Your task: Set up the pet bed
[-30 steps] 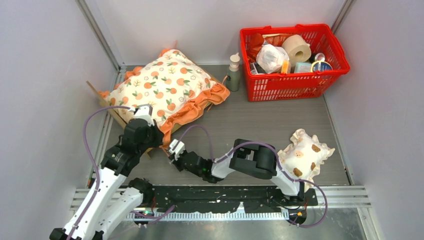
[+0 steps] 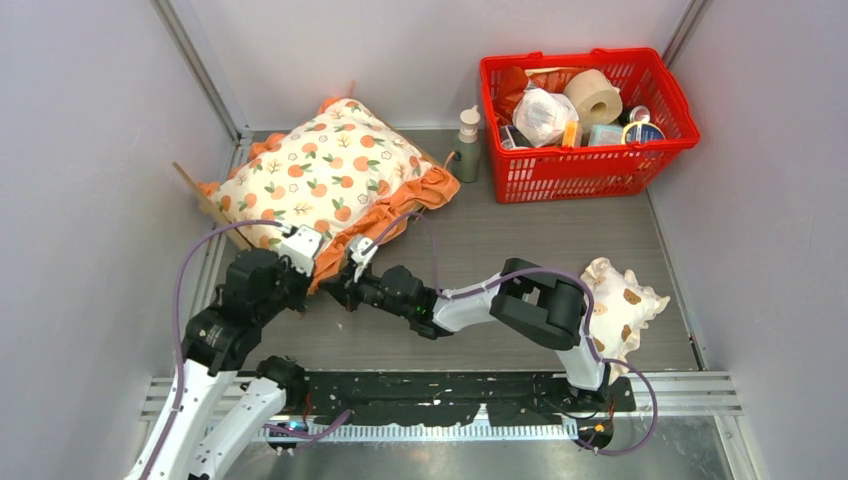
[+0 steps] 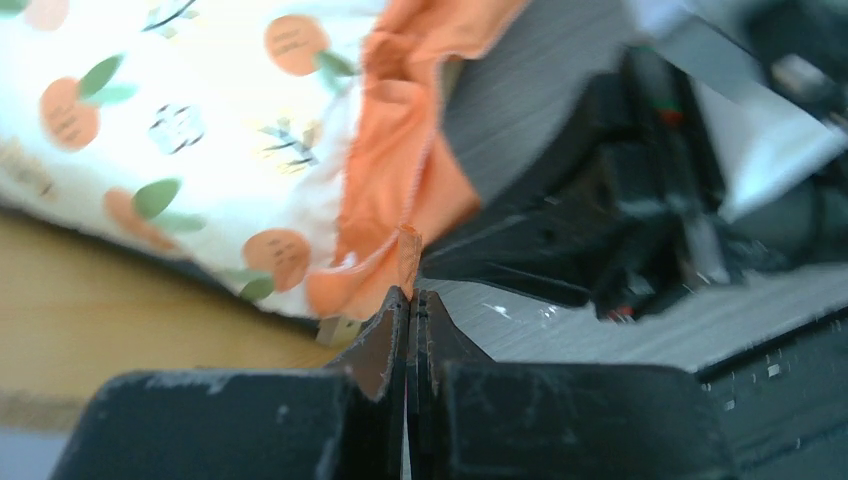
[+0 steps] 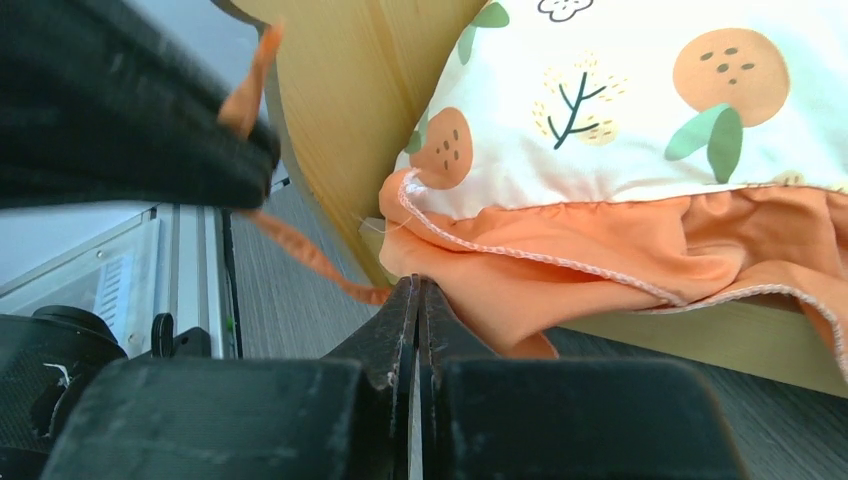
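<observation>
The orange-print cushion (image 2: 320, 170) lies on the wooden bed frame (image 4: 340, 80), its orange ruffled edge bunched along the front. My left gripper is shut at the bed's front corner, with the tip of an orange strap (image 3: 408, 255) at its fingertips. My right gripper is shut beside it on orange fabric or strap at that same corner; exactly what is between its fingers is partly hidden. The left wrist view is blurred around the right gripper. A small cream pillow with brown spots (image 2: 620, 310) lies at the far right.
A red basket (image 2: 590, 180) full of items stands at the back right, with a green bottle (image 2: 467, 150) left of it. Bare floor (image 2: 500, 230) spans the middle. Walls close in on the sides and back.
My right gripper has moved up toward the bed's corner and the left gripper. The left arm has shifted slightly toward the front. The cushion looks nearly unchanged.
</observation>
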